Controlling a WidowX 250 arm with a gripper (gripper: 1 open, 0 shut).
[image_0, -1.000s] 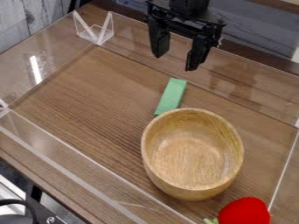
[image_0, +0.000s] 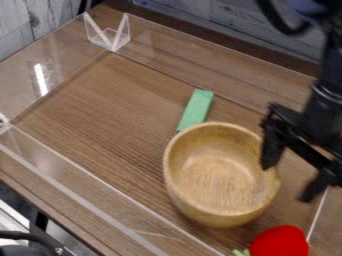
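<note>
My black gripper (image_0: 297, 152) reaches down on the right side of the camera view, slightly blurred, its open fingers over the right rim of a tan bowl (image_0: 201, 170). A red round object (image_0: 278, 242) lies at the lower right, below the gripper. A green block (image_0: 195, 110) lies just behind the bowl. Nothing shows held in the gripper.
A clear plastic V-shaped object (image_0: 107, 30) stands at the back left. The wooden table (image_0: 80, 130) is mostly clear on the left, with its edge along the lower left. A wall runs along the back.
My gripper has moved from the back middle forward and to the right, down toward the bowl's right side. The bowl, green block and red object appear unmoved.
</note>
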